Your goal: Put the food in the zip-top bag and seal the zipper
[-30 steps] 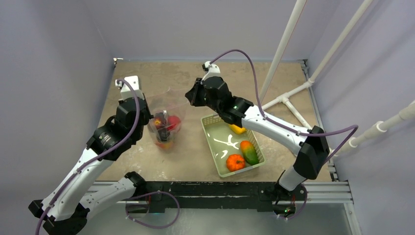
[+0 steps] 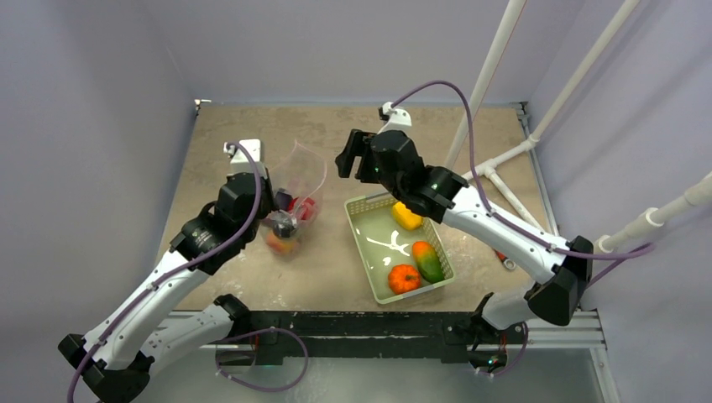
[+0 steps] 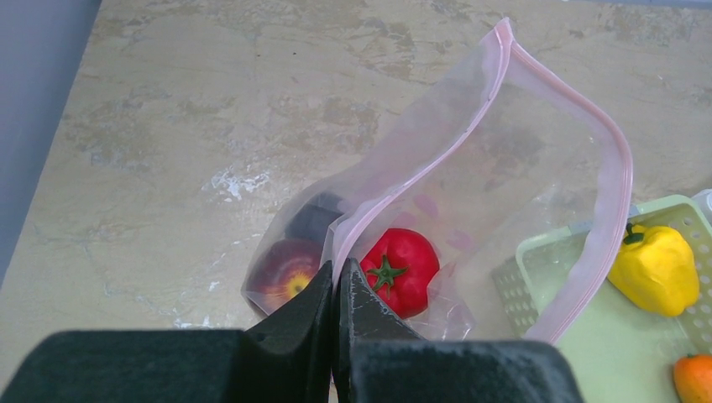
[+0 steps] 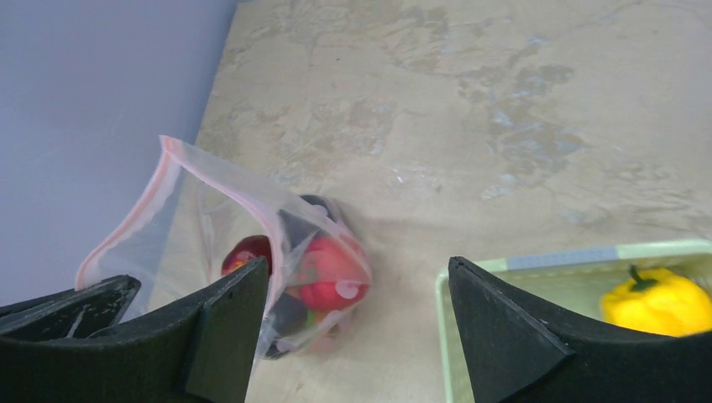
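Observation:
The clear zip top bag (image 2: 294,189) stands on the board, holding a red tomato (image 3: 399,260), a peach-like fruit (image 3: 281,269) and dark items. My left gripper is shut on the bag's pink-edged rim near its left side; the bag's mouth loops upward to the right. My right gripper stands open above and right of the bag, with nothing held, in the top view apart from it.
A green basket (image 2: 369,252) holds a yellow pepper (image 2: 407,214), a mango (image 2: 428,264) and an orange pumpkin (image 2: 403,279). White pipes (image 2: 512,197) frame the right side. The back of the board is clear.
My right gripper has opened and moved rightward, away from the bag's rim. My left gripper has shifted right with the bag's edge over the last second.

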